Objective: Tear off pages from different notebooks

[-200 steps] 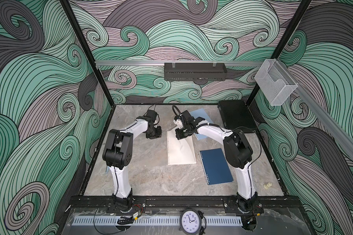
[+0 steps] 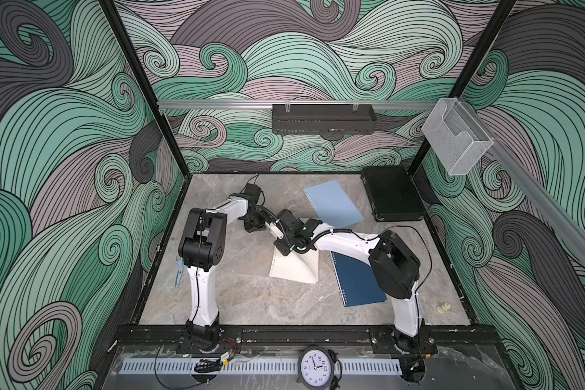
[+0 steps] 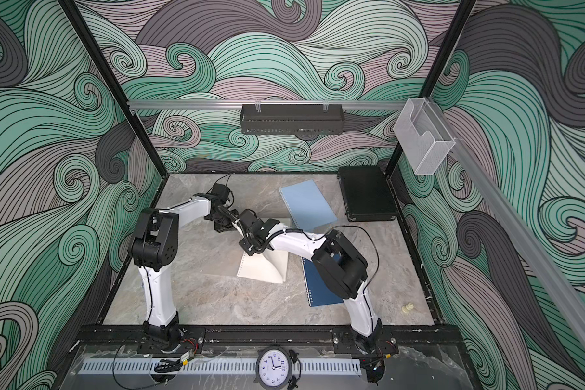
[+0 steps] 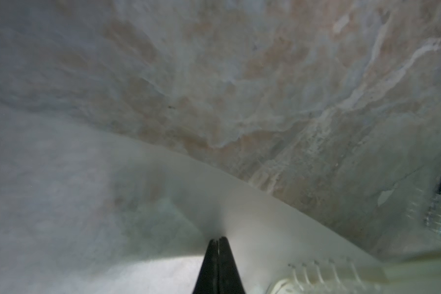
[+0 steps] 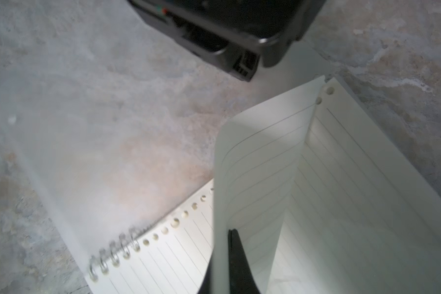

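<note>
The open lined notebook [image 2: 292, 269] lies slanted mid-table, its clear cover [image 4: 147, 230] spread out to the left. One lined page [image 5: 264, 147] rises in a curl from it. My right gripper is shut on that page, whose upper edge stands away from the punched holes of the sheets below. Over the clear cover, my left gripper is shut; I cannot tell whether the thin cover is pinched. Part of the coil [image 5: 112, 252] shows at lower left in the right wrist view. A dark blue notebook [image 2: 357, 286] lies closed to the right.
Behind lies a light blue notebook [image 2: 334, 202], near a black case [image 2: 393, 193]. Blue scissors [image 2: 178, 269] rest by the left edge and a small yellowish object [image 2: 443, 307] at the front right. The front left table is bare.
My right gripper has moved left and forward, close to the left one, with the page curling along. The notebook has shifted and turned. The left arm moved a little.
</note>
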